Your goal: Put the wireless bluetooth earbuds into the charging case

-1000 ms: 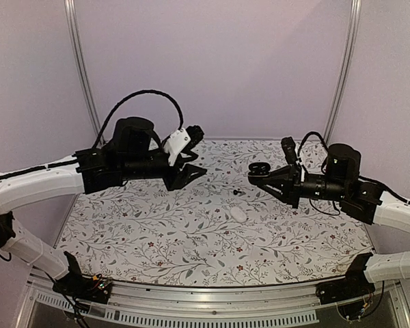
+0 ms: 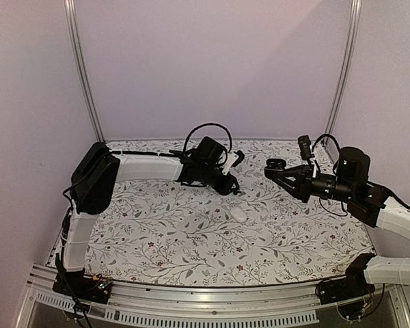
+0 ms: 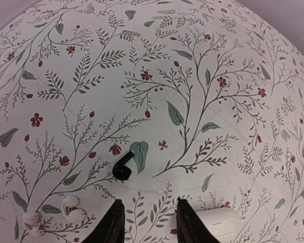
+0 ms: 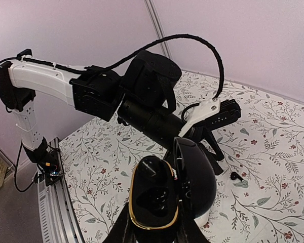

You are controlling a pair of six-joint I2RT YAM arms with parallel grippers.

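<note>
My right gripper (image 2: 295,182) holds the open black charging case (image 4: 153,190) with gold trim up at the right, shut on it. A single black earbud (image 3: 122,169) lies on the floral cloth near the middle. My left gripper is above the cloth near that earbud, its fingers apart and nothing between them. In the left wrist view the earbud is above and left of the fingertips.
A white oblong case (image 3: 213,220) lies on the cloth in front, with small white pieces (image 3: 73,212) to its left. The cloth around is otherwise clear. Walls stand at the back and sides.
My left arm has swung toward the back centre and lowered to near the black earbud. My right gripper moved slightly to the right with the case.
</note>
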